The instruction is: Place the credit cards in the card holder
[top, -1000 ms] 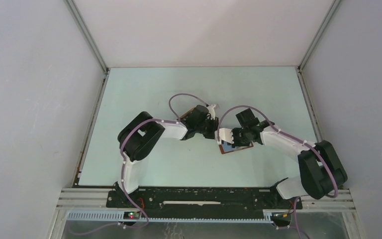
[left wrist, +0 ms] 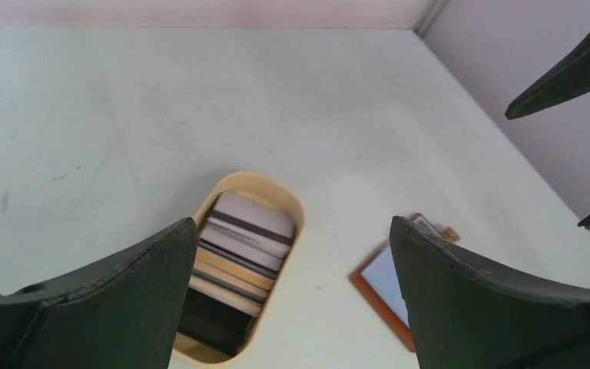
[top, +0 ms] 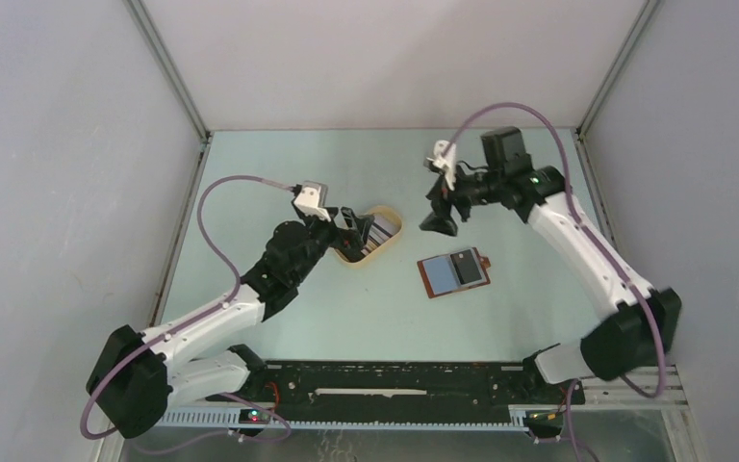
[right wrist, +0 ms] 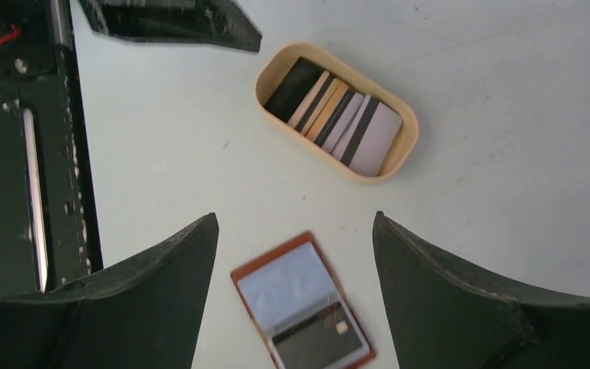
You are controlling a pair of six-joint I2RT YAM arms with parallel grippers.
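Observation:
The card holder (top: 457, 270) lies open and flat on the table, brown-edged. A light blue card (right wrist: 288, 284) shows on one side, and a dark card (right wrist: 319, 338) on the other. Left of it stands a beige oval tray (top: 397, 232) with several cards (right wrist: 365, 142) in a row, grey, white, orange and black. My left gripper (top: 364, 231) hovers over the tray, open; its fingers (left wrist: 469, 300) hold nothing between them. Also open and empty, my right gripper (top: 440, 219) hangs above the table behind the holder, its fingers (right wrist: 161, 288) wide apart.
A small brown tab (top: 485, 262) sticks out at the holder's right edge. Bare table surrounds the tray and the holder, with plenty of room at the back and front. A black rail (top: 385, 375) runs along the front edge.
Both arms have drawn away from the card holder. The left gripper moved left to above the tray, the right one up and back. The whole holder is uncovered now.

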